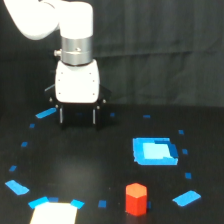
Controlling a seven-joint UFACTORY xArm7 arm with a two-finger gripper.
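Note:
My gripper point(79, 118) hangs from the white arm in the left half of the camera view. Its two dark fingers stand apart, and nothing shows between them. Near the front edge is a red-orange block point(136, 198) with a six-sided outline. Right of centre lies a blue square point(138, 146) with a pale blue and white patch point(157, 152) inside it; whether it is a tray or flat is hard to tell. A cream-coloured piece point(54, 213) is partly cut off at the bottom edge. The gripper is well apart from all of these.
Flat blue strips lie about the dark surface, among them one at the right point(186, 198) and one at the left point(16, 187). Several small blue squares are scattered around. The middle of the surface is bare.

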